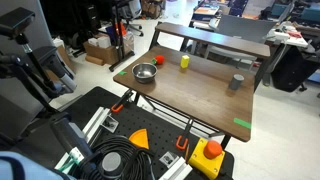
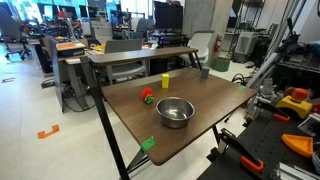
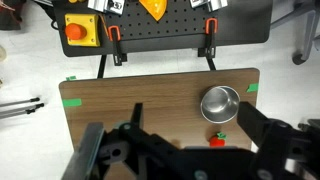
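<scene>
My gripper is open high above the table, its dark fingers [image 3: 258, 128] spread wide at the bottom of the wrist view with nothing between them. On the wooden table [image 1: 200, 98] stands a shiny metal bowl [image 1: 144, 73], also in the wrist view as the empty bowl [image 3: 220, 104]. Behind it sits a small red and green object [image 2: 148, 96]. A yellow block [image 1: 184, 61] is near the far edge, and a grey cup [image 1: 236, 82] is toward the right. The fingers hide part of the table in the wrist view.
A black perforated base plate carries a yellow box with a red button [image 1: 207, 157], an orange wedge [image 1: 139, 138] and coiled cables [image 1: 103, 158]. Another table [image 1: 225, 42] adjoins the far side. The middle of the wooden table is clear.
</scene>
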